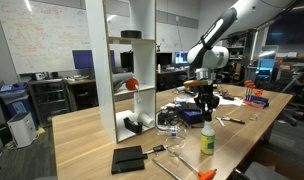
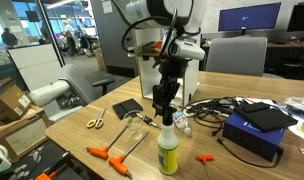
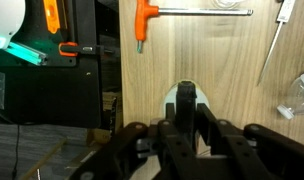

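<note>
A bottle with a yellow label and white shoulder stands upright near the table's front edge. In exterior view 1 the same bottle (image 1: pixel 207 138) shows below the arm. My gripper (image 2: pixel 167 113) points straight down from above, shut on the bottle's narrow black spray head. From the wrist, the dark fingers of the gripper meet over the pale bottle, whose body they mostly cover. The bottle's base touches the table.
Orange-handled tools (image 2: pixel 120 166) lie left of the bottle, and a clear glass (image 2: pixel 135 129) sits behind them. Black cables (image 2: pixel 208 110) and a blue box (image 2: pixel 254 133) occupy the right. A tall white shelf (image 1: pixel 122 70) rises from the table; bare wood (image 1: pixel 77 145) extends left of it.
</note>
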